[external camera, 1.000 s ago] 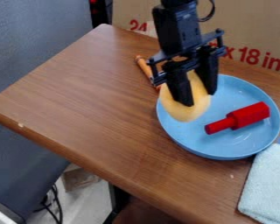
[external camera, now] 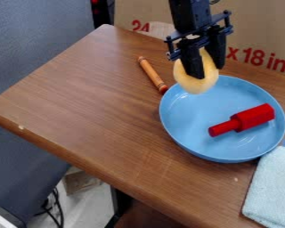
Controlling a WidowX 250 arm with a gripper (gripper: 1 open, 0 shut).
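My gripper (external camera: 198, 55) is above the back left of a blue plate (external camera: 191, 120), shut on a pale yellow rounded object (external camera: 195, 78) that hangs below its fingers. A red rolling-pin-like object (external camera: 242, 119) lies on the right part of the plate. An orange stick (external camera: 152, 74) lies on the table just left of the plate.
A wooden table (external camera: 79, 107) has free room on its left half. A light blue cloth (external camera: 272, 187) lies at the front right. A cardboard box (external camera: 258, 40) stands at the back. The table's front-left edge drops to the floor.
My gripper has moved up and back with the yellow object, uncovering more of the plate and the orange stick.
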